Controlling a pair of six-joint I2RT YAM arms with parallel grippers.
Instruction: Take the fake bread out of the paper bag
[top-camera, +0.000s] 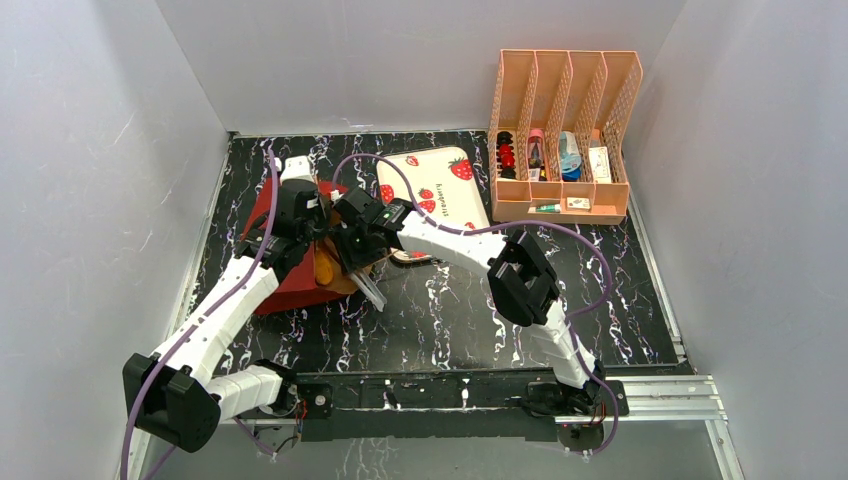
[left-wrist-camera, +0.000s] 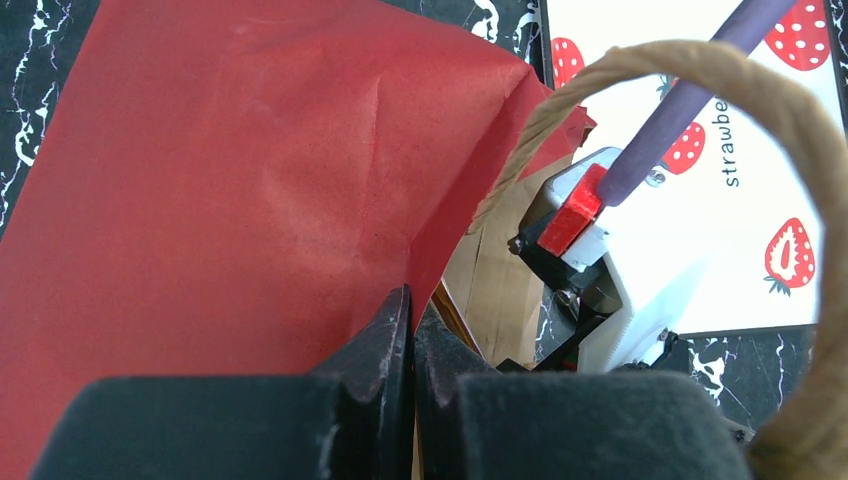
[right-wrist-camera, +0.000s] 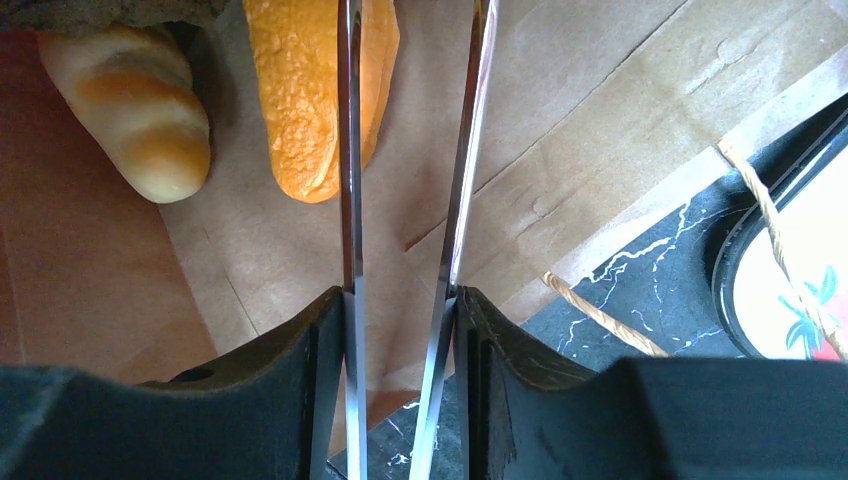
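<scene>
The red paper bag (top-camera: 290, 290) lies on its side at the left of the counter. My left gripper is shut at its red edge (left-wrist-camera: 300, 200); whether paper is between the tips is hard to tell. A rope handle (left-wrist-camera: 740, 70) arches beside it. My right gripper reaches into the bag with metal tongs, their long arms part open. In the right wrist view an orange bread piece (right-wrist-camera: 300, 120) lies at the left tong arm, partly behind it, and a pale roll (right-wrist-camera: 140, 120) lies further left. A dark rough item at the top edge is only partly visible.
A strawberry tray (top-camera: 450, 190) lies behind and right of the bag. A peach divided organizer (top-camera: 560, 100) with small items stands at the back right. The counter front right of the tray is clear.
</scene>
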